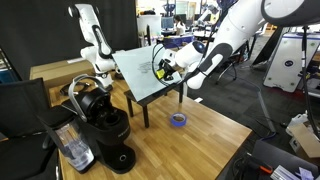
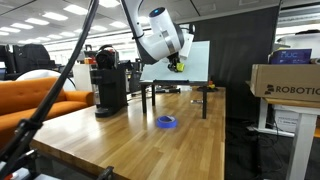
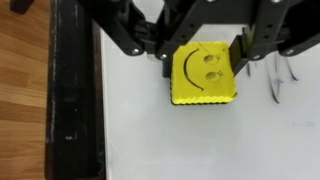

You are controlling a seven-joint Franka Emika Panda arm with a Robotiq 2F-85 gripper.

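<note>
A yellow sponge (image 3: 203, 74) with a smiley face and a dark underside is gripped in the wrist view, with my gripper shut on its two sides. It is held at the face of a tilted whiteboard (image 1: 136, 65); whether it touches the board I cannot tell. Thin dark marks (image 3: 279, 75) show on the board to the right of the sponge. In exterior view 2 the sponge (image 2: 181, 67) is a small yellow patch toward the board's lower middle part.
A roll of blue tape (image 1: 178, 119) lies on the wooden table (image 1: 190, 150) in front of the board. A black coffee machine (image 1: 103, 125) stands at the left. Cardboard boxes (image 2: 290, 80) are off to the right. Much of the table's front is clear.
</note>
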